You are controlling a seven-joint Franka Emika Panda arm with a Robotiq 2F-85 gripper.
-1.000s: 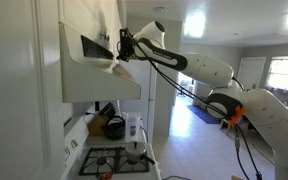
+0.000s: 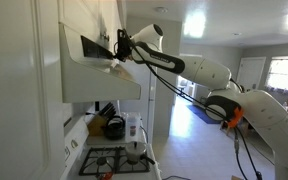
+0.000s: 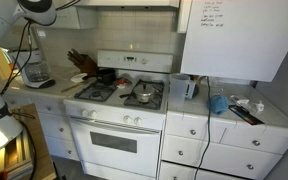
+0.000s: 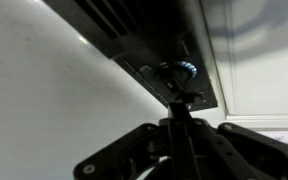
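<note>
In the wrist view, a dark control panel (image 4: 144, 62) on the range hood carries a round knob (image 4: 179, 72) with a bluish, marked rim. My gripper points at this panel, its dark fingers shut together just short of the knob. Nothing shows between them, and whether they touch the panel cannot be told. From the side, the gripper (image 2: 122, 46) appears up by the hood (image 2: 99, 80), close to its dark underside. The second exterior view has only part of the arm (image 3: 69, 18) at upper left; the gripper itself is out of that frame.
Below the hood stands a white stove (image 3: 119, 135) with a pot (image 3: 143, 93) on its burners. A white cabinet door (image 4: 264, 55) borders the panel. Counter items include a pitcher (image 3: 179, 88) and a blue cloth (image 3: 219, 103). The floor lies open.
Over the last second my gripper has shifted slightly left, toward the hood and cabinets. Nothing else in the first exterior view has visibly moved.
</note>
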